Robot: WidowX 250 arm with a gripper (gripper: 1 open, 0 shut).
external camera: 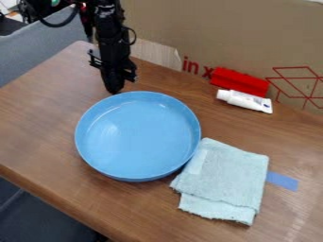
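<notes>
My black gripper (113, 79) hangs low over the wooden table at the back left, just above the far rim of a blue plate (136, 137). Its fingertips are dark and small; it looks shut, with nothing visible between them. A pale folded cloth (222, 184) lies to the right of the plate. A white tube (244, 100) and a red object (239, 81) lie at the back right.
A cardboard panel (252, 38) stands along the back. A strip of blue tape (281, 180) is on the table at the right. The left part of the table (44, 118) is otherwise bare.
</notes>
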